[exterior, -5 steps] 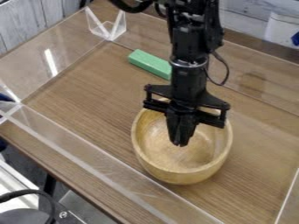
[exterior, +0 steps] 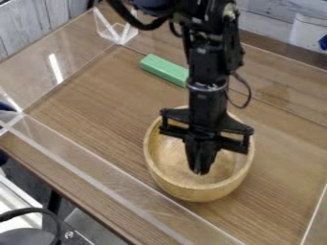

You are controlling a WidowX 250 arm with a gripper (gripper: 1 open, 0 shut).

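A round tan bowl [exterior: 194, 187] sits on the wooden table in the middle of the camera view. My black gripper [exterior: 201, 159] hangs down into the bowl from above, its fingers shut and pointing at the bowl's inside. Nothing shows between the fingertips. The arm hides the back part of the bowl's rim.
A green block [exterior: 161, 68] lies behind and left of the bowl. A clear plastic holder [exterior: 115, 31] stands at the back left. A white object [exterior: 307, 34] is at the back right. The wooden table [exterior: 90, 110] is clear left of the bowl.
My gripper has moved slightly down and toward the front of the bowl over the last second. The bowl and the green block stay where they were.
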